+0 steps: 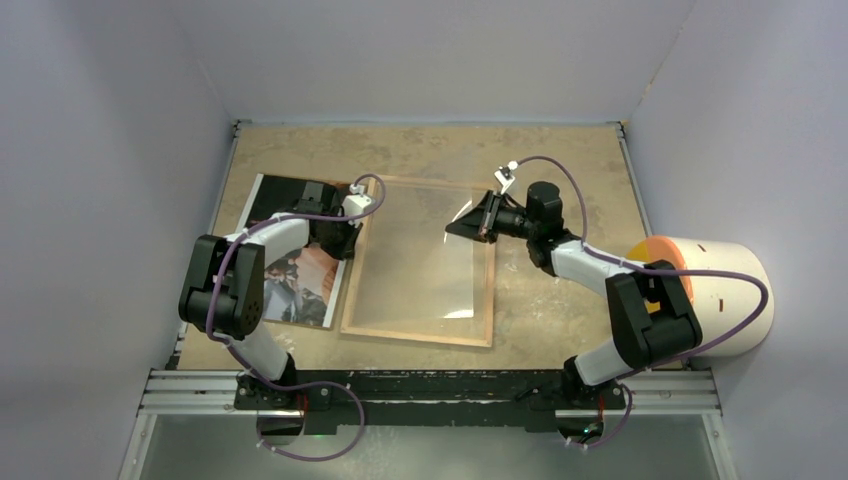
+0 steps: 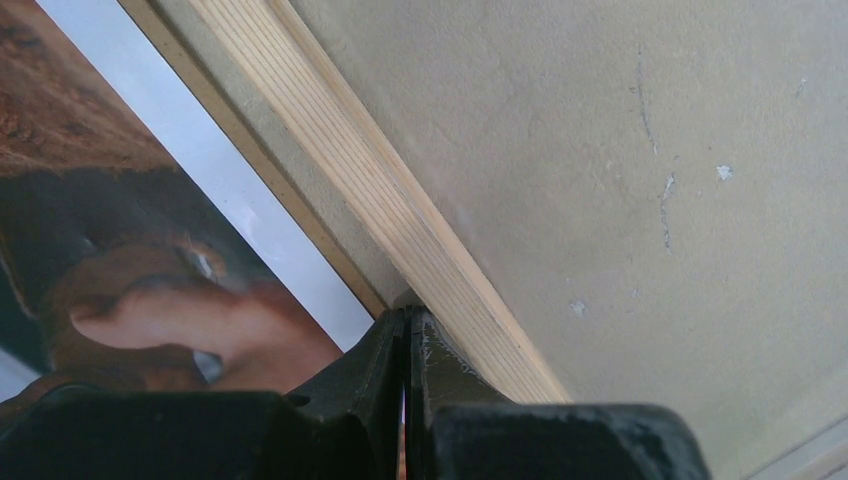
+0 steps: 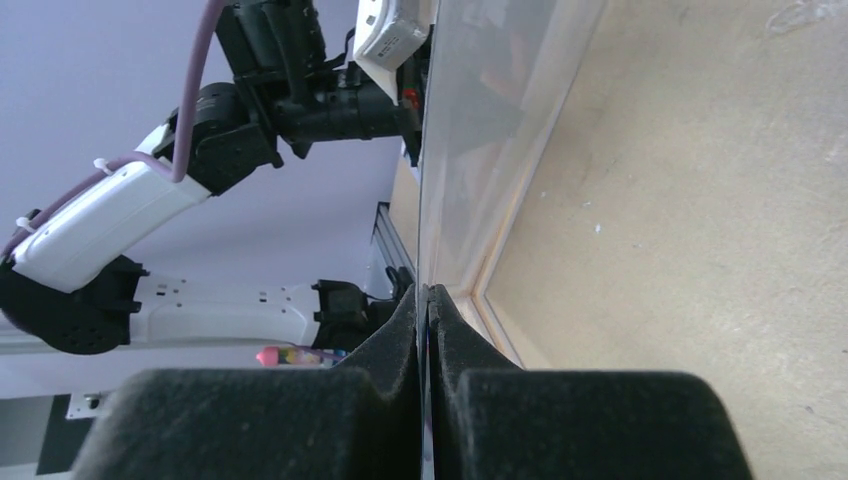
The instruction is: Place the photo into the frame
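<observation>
The light wooden frame point(image 1: 420, 339) lies flat in the middle of the table. Left of it is the photo point(image 1: 300, 285), face up on a brown backing board point(image 2: 265, 180). My left gripper is down in the narrow gap between that board and the frame's left rail point(image 2: 390, 195); it looks shut, but what its fingers pinch is hidden. Over the frame's right side, my right gripper is shut on the edge of a clear sheet point(image 3: 470, 190), which stands tilted, its right side raised off the frame.
A white cylinder with an orange rim point(image 1: 728, 297) lies at the right wall beside my right arm. Table surface point(image 1: 560, 315) is bare between the frame and that cylinder, and also behind the frame.
</observation>
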